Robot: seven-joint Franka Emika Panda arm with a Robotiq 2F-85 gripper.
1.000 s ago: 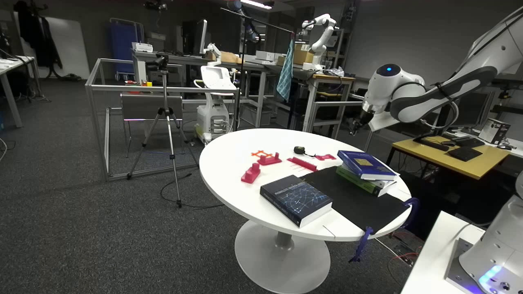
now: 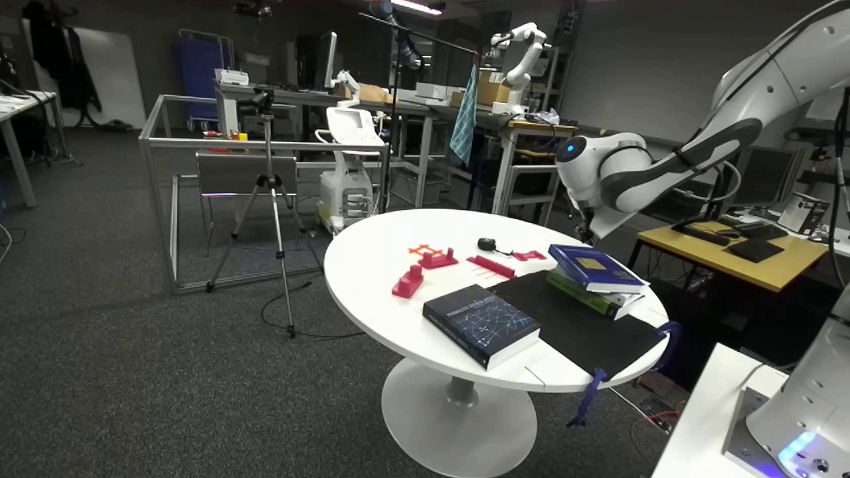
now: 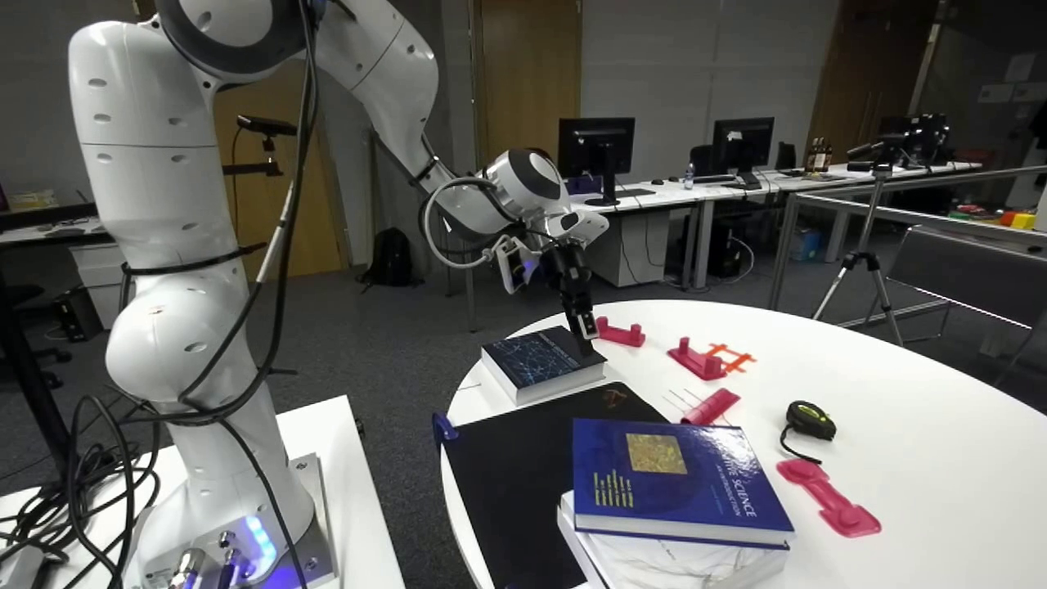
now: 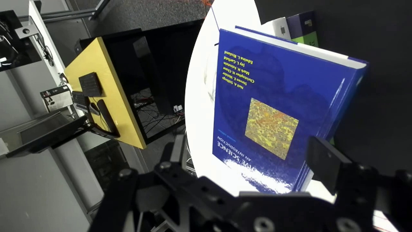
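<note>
A blue hardcover book (image 4: 266, 96) with yellow author names and a patterned square lies on top of a stack, above a green book (image 2: 586, 293) and a white one. My gripper is open, and nothing is held between its fingers. In the wrist view the blue book shows beyond the gap, with the right finger (image 4: 328, 164) overlapping its spine edge. Exterior view 1 has the gripper (image 2: 588, 231) just above the stack in the picture. In exterior view 2 the fingertips (image 3: 581, 324) appear in front of a dark book (image 3: 542, 361).
Under the stack is a black mat (image 3: 510, 481) on the round white table (image 2: 374, 247). Several pink printed parts, including a flat one (image 3: 829, 497), lie around a tape measure (image 3: 811, 420). Part of the far tabletop is bare.
In exterior view 1 the arm's wrist has moved left and down, and its tilt has changed. The gripper appears lower, closer to the stack. The books look unmoved.
</note>
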